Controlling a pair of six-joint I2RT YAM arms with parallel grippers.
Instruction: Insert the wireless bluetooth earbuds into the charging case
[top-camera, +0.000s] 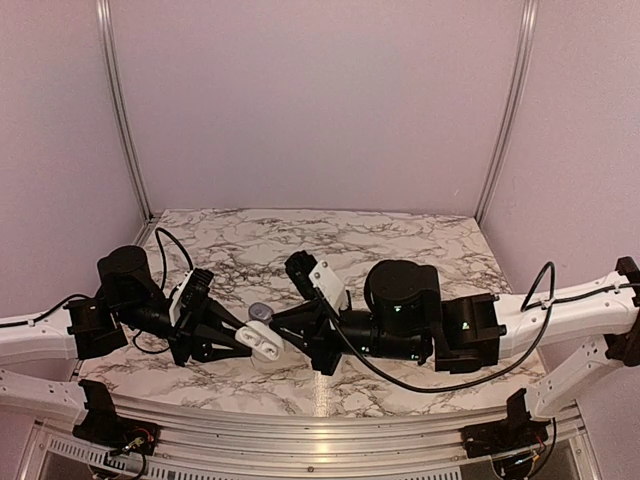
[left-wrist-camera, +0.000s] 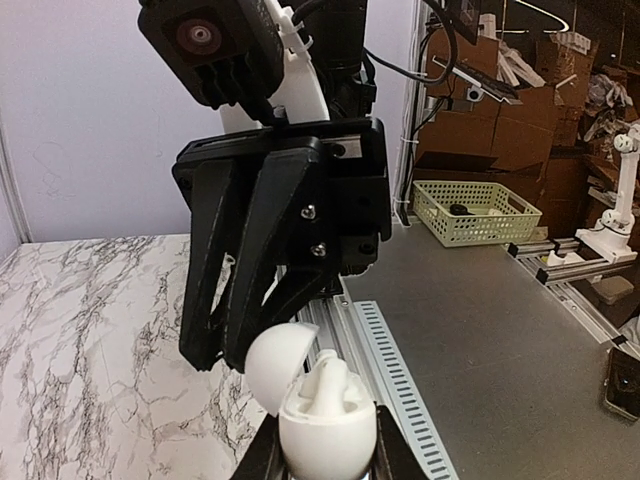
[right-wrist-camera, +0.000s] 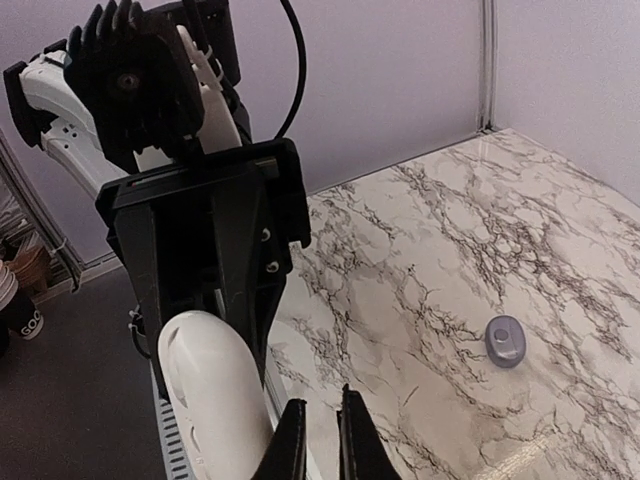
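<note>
My left gripper (top-camera: 243, 342) is shut on the open white charging case (top-camera: 262, 338), held up above the table. In the left wrist view the case (left-wrist-camera: 325, 440) shows its lid (left-wrist-camera: 275, 365) raised and white earbud shapes inside. My right gripper (top-camera: 280, 322) is right beside the case; in the right wrist view its fingertips (right-wrist-camera: 356, 440) stand part open just beside the case (right-wrist-camera: 215, 390), with nothing seen between them.
A small grey-lilac rounded object (right-wrist-camera: 505, 341) lies on the marble table (top-camera: 400, 240), partly behind the case in the top view. The back of the table is clear; walls enclose the sides and rear.
</note>
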